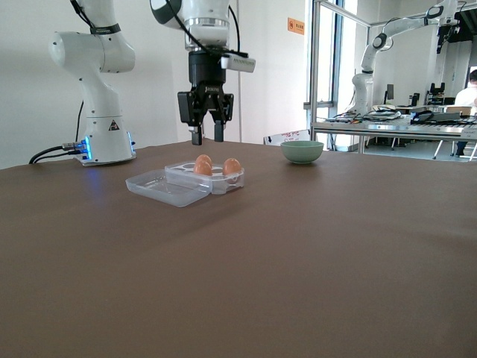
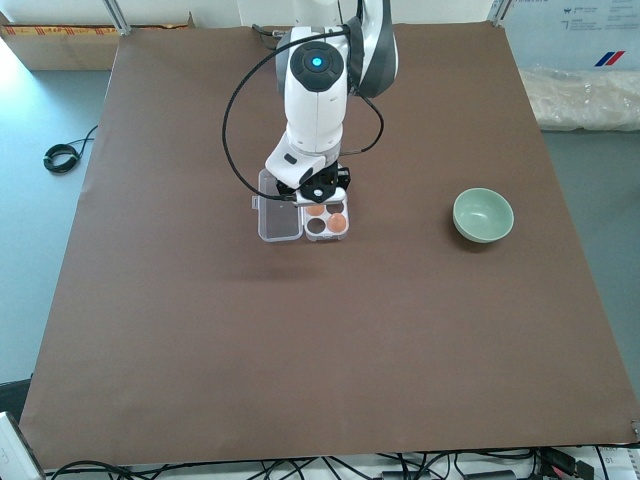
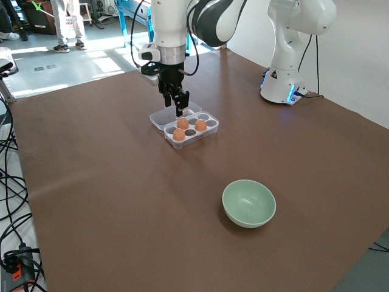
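Observation:
A clear plastic egg box [image 2: 325, 225] with its lid open [image 1: 160, 190] holds several brown eggs, among them one [image 3: 200, 125] at the near right side. My gripper [image 1: 207, 134] hangs just above the box, fingers pointing down and apart with no object visible between them; in the camera right view its fingertips [image 3: 179, 112] are over the box's far part. In the camera left view the wrist covers the back of the box. A pale green bowl [image 2: 483, 213] [image 1: 301, 151] [image 3: 248, 204] stands apart, to the right of the box in the camera left view.
The brown tabletop [image 2: 320, 350] is otherwise clear. Cables lie along one edge [image 2: 300, 466]. The robot's white base [image 1: 108, 138] stands at the back of the table.

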